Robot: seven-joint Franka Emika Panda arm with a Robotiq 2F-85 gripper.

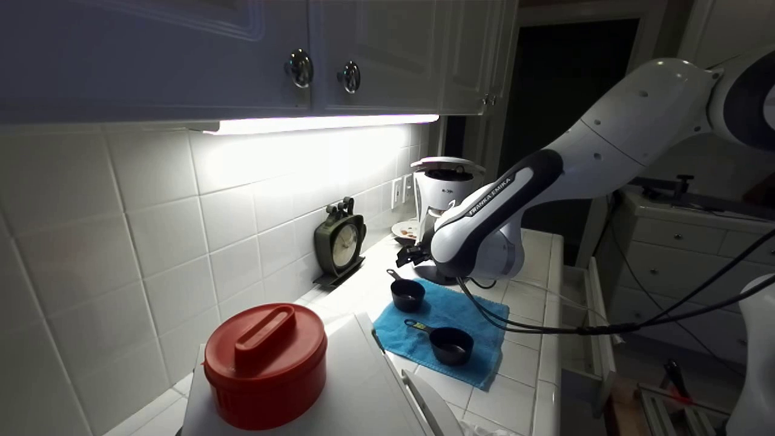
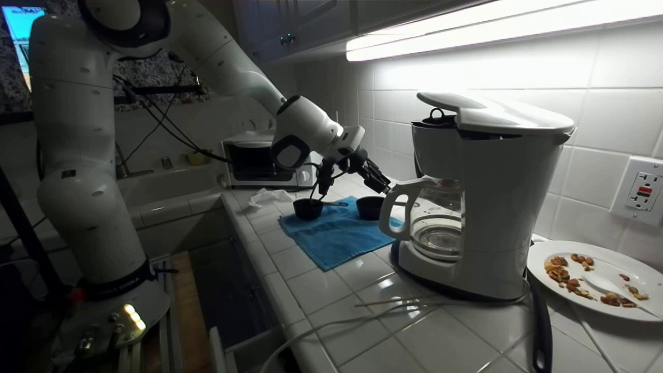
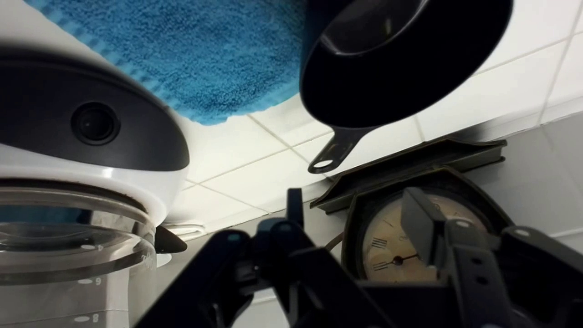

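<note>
My gripper stands open, with nothing between its fingers. In exterior view 1 the gripper [image 1: 413, 255] hangs just above and beyond the handle of a black measuring cup [image 1: 408, 298]. That cup sits upright at the edge of a blue towel [image 1: 479, 312], its handle pointing out over the tiles. The wrist view shows the same cup [image 3: 404, 71] above the fingertips, clear of them. A second black cup [image 1: 451, 346] rests upright on the towel, nearer the toaster oven.
A white coffee maker [image 2: 513, 186] with a glass carafe [image 2: 438, 217] stands close to the gripper. Against the wall is a dark clock-faced scale [image 1: 339, 244]. A plate of nuts [image 2: 541, 248] lies behind the coffee maker. A red container [image 1: 267, 370] tops the toaster oven [image 1: 341, 392].
</note>
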